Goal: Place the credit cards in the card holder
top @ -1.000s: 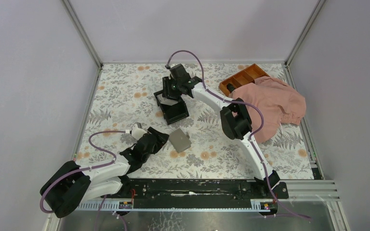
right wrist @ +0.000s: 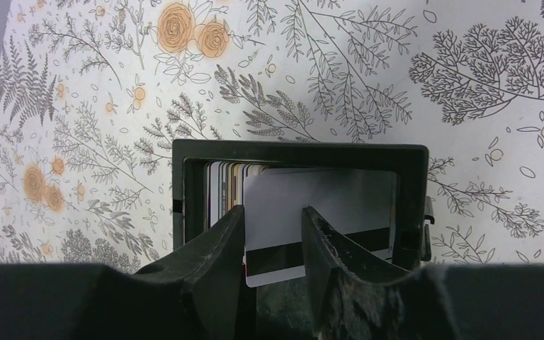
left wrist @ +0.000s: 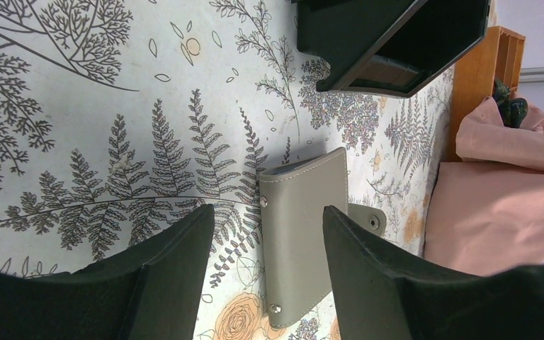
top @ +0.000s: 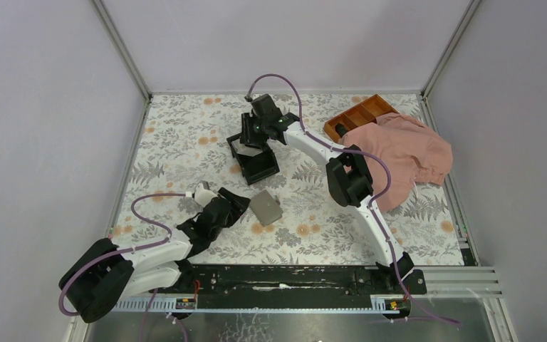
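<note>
A black box (top: pixel 259 167) stands upper middle. In the right wrist view it holds a row of cards (right wrist: pixel 217 191) on edge and flat white cards (right wrist: pixel 276 205) with a dark stripe. My right gripper is part open over the flat cards, fingertips at them; whether it grips is unclear. The grey card holder (left wrist: pixel 301 241) lies on the table nearer the front, with a snap tab. My left gripper stands open beside the holder, nothing between its fingers.
A wooden divided tray (top: pixel 360 114) and a pink cloth (top: pixel 402 157) lie at the right. The table's left and front middle are mostly clear.
</note>
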